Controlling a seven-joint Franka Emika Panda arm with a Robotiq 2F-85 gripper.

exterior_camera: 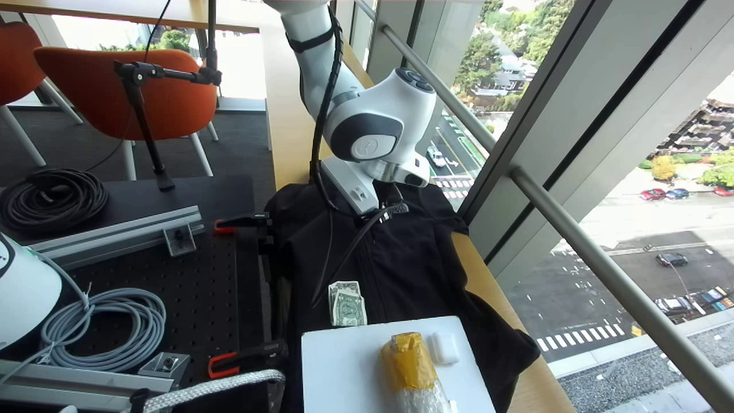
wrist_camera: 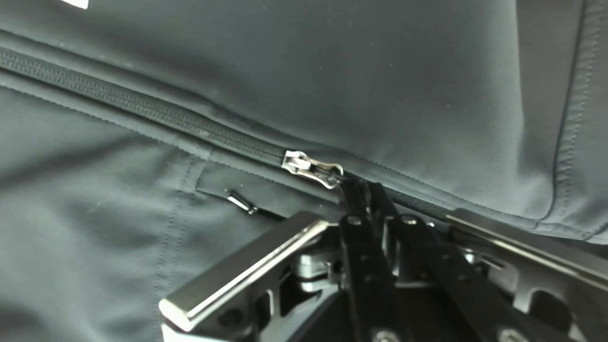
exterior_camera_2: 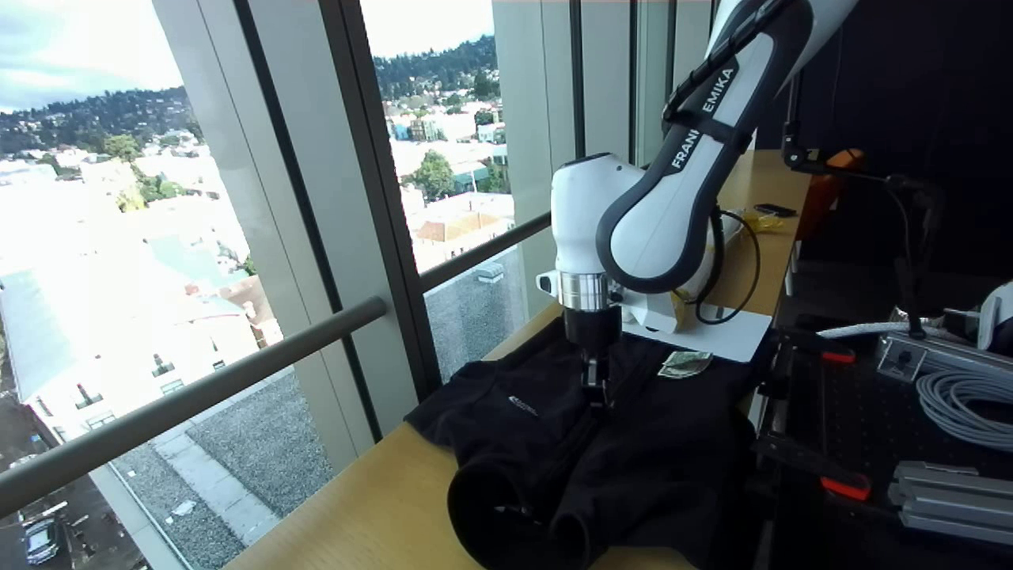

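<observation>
A black jacket [exterior_camera_2: 655, 446] lies spread over the wooden ledge. Its long zipper [wrist_camera: 131, 102] runs diagonally through the wrist view, with closed-looking teeth to the left of a silver zipper pull [wrist_camera: 313, 168]. My gripper is shut on the free end of that pull, whose tip disappears at the dark fingertips. From the side, the gripper [exterior_camera_2: 596, 389] points down and sits low at the jacket's front. In exterior view 1 the arm's wrist hides the fingers.
A smaller pull [wrist_camera: 242, 202] lies beside the zipper. Banknotes [exterior_camera: 347, 304] rest on the jacket, near a white board [exterior_camera: 337, 371] carrying a yellow-and-clear wrapped item [exterior_camera: 413, 361]. Windows and a rail [exterior_camera_2: 190, 394] border one side; red-tipped clamps [exterior_camera: 237, 361] border the other.
</observation>
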